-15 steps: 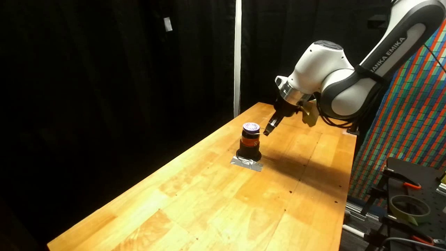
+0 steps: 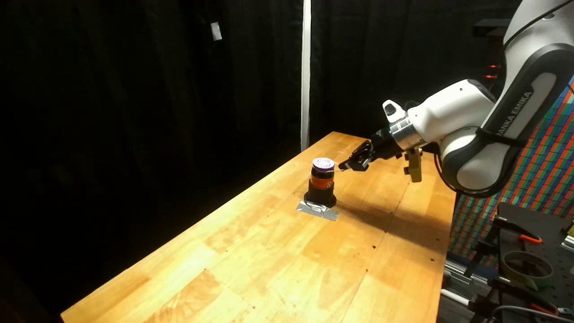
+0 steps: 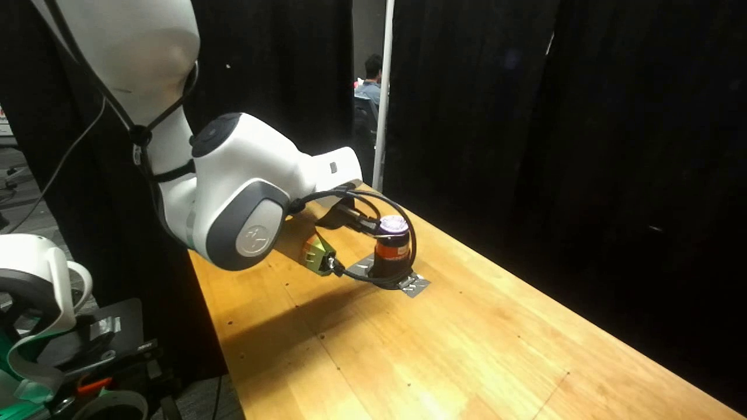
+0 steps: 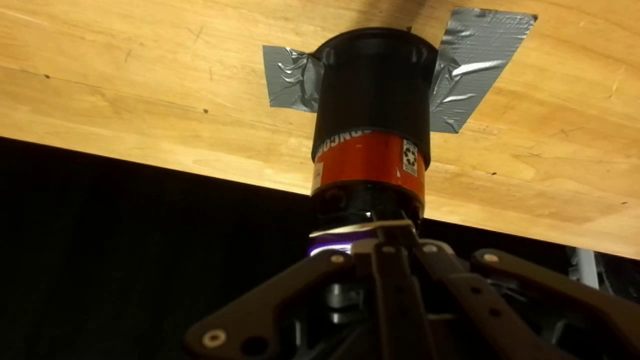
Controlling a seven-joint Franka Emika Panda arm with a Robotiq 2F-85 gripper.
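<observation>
A dark jar (image 2: 321, 196) with an orange label and a purple-rimmed lid (image 2: 323, 163) stands upright in a black round holder (image 4: 375, 84) taped to the table. Round the jar just below its lid runs a thin pale band (image 4: 342, 229), which stretches across to my fingertips. My gripper (image 2: 345, 166) is shut beside the lid, tilted low, with the band at its tips; the exact hold is partly hidden. From the other side, the gripper (image 3: 373, 228) shows close to the lid, partly behind a cable.
Grey tape (image 4: 480, 66) fixes the holder on both sides. The wooden table (image 2: 242, 269) is bare towards its near end. The arm's black cable (image 3: 413, 227) hangs in front of the jar in exterior view 2. A side cart (image 2: 538, 237) with tools stands off the table.
The arm has swung down and back to the right, so the hand lies flatter. The fingertips have stayed close to the lid, and the jar has not moved.
</observation>
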